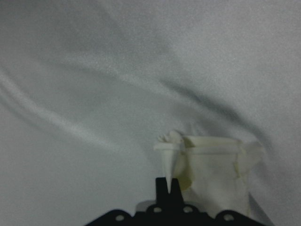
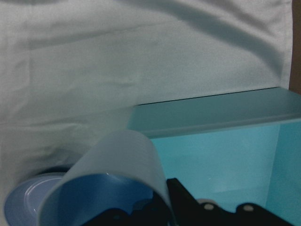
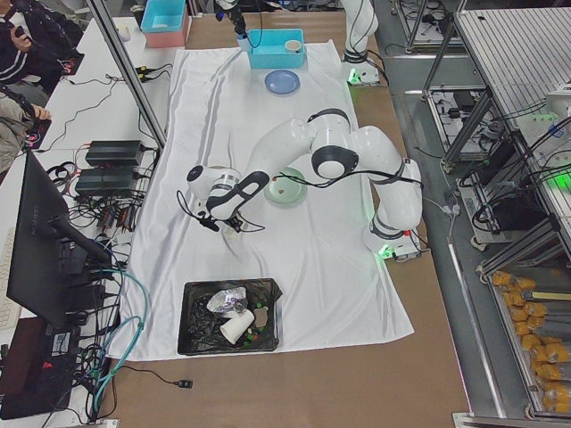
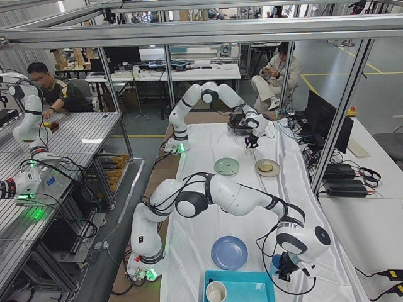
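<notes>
My left gripper is shut on a crumpled cream paper item [image 1: 211,174] just above the white cloth; the green plate [image 3: 286,197] lies beside that arm. My right gripper [image 4: 291,267] is shut on a blue cup [image 2: 108,155], tilted on its side in the right wrist view, over the edge of the turquoise bin [image 4: 239,286]. A white cup [image 4: 216,290] stands in that bin.
A blue plate [image 4: 229,251] lies near the bin. A beige plate [image 4: 267,167] holds something brown. A black bin [image 3: 228,348] with rubbish stands at the front. Much of the cloth is clear.
</notes>
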